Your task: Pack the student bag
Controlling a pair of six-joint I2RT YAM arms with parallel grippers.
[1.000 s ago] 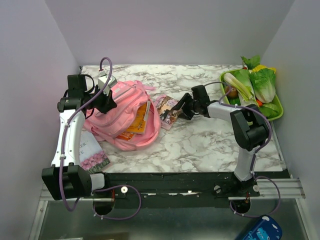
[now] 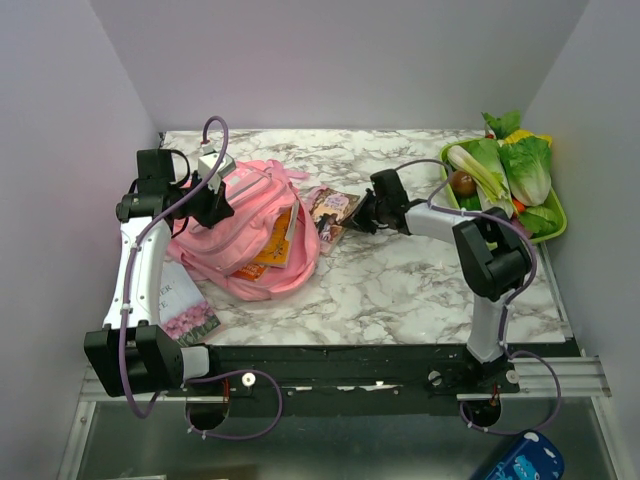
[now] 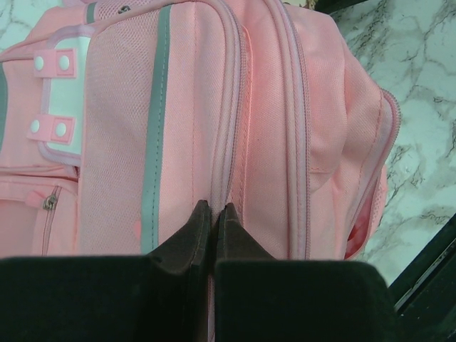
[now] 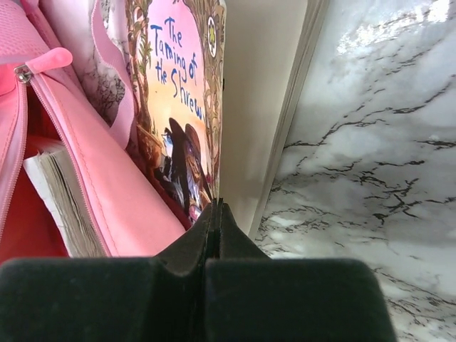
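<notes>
The pink bag (image 2: 235, 220) lies on its side at the left, its mouth toward the lower right with orange books (image 2: 278, 240) inside. My left gripper is shut on the bag, its fingertips at a raised seam of the fabric. Right of the bag lies a book titled The Taming of the Shrew (image 4: 174, 78), touching the bag's edge. Its cover appears raised off the pale page block (image 4: 260, 92) beneath. My right gripper is shut at the cover's lower corner; whether the thin cover is between the fingertips cannot be told.
A flower-covered book (image 2: 187, 305) lies partly under the bag at lower left. A green basket of vegetables (image 2: 563, 215) stands at the right. Bare marble table (image 2: 400, 290) spreads between the bag and the basket. A blue item (image 2: 525, 460) sits below the front edge.
My right gripper has shifted slightly left toward the bag, and the book has edged closer to it. The left arm stays almost still on the bag.
</notes>
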